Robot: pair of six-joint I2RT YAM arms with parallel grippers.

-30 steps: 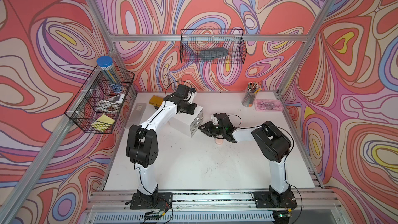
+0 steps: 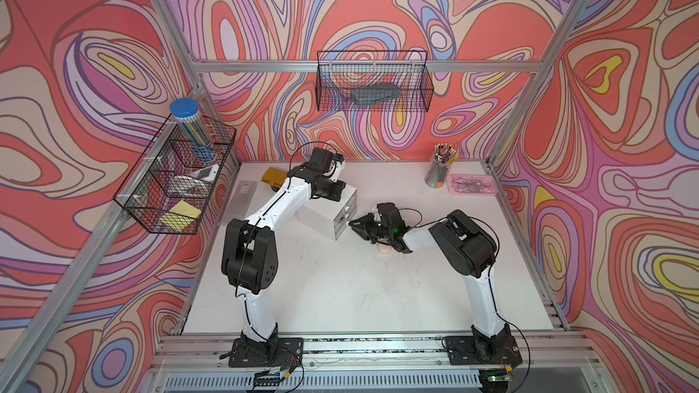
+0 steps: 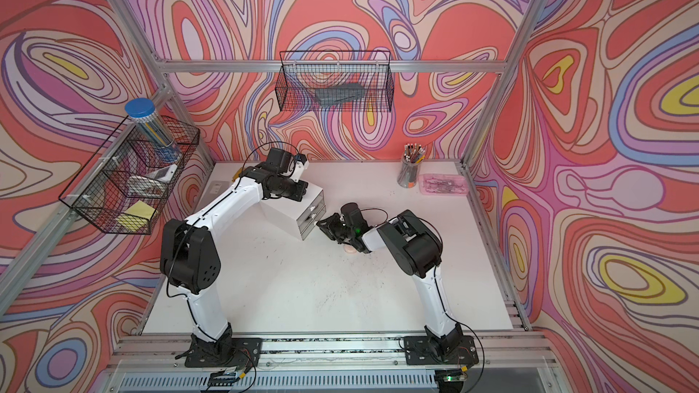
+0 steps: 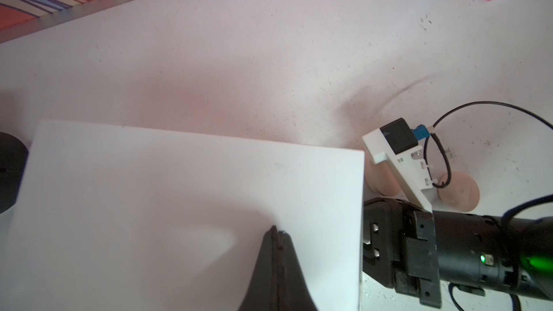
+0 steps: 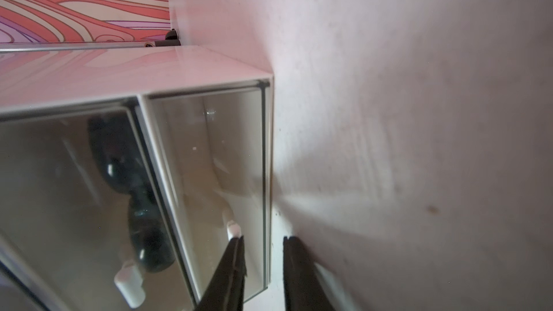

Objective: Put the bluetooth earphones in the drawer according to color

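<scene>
The white drawer box (image 2: 320, 214) stands left of centre on the table. My left gripper is shut at the box's top, nothing visible between its fingers. My right gripper is partly open in front of the clear-fronted drawers. One of its fingertips overlaps the white knob (image 5: 233, 229) of the drawer nearest the table; I cannot tell whether they touch. Dark rounded objects (image 5: 118, 158) show behind the neighbouring drawer's front. Two pale pink round pieces, possibly earphone cases, lie by the right arm: one piece (image 4: 459, 191) uncovered, another piece (image 4: 381, 179) partly hidden.
A pen cup (image 2: 437, 172) and a pink tray (image 2: 472, 184) stand at the back right. Wire baskets hang at the left and on the back wall. The front middle of the table (image 2: 349, 291) is clear.
My right forearm has swung slightly left and its wrist sits a little lower in the picture, with the gripper still by the drawer fronts. The left arm and the box look unmoved.
</scene>
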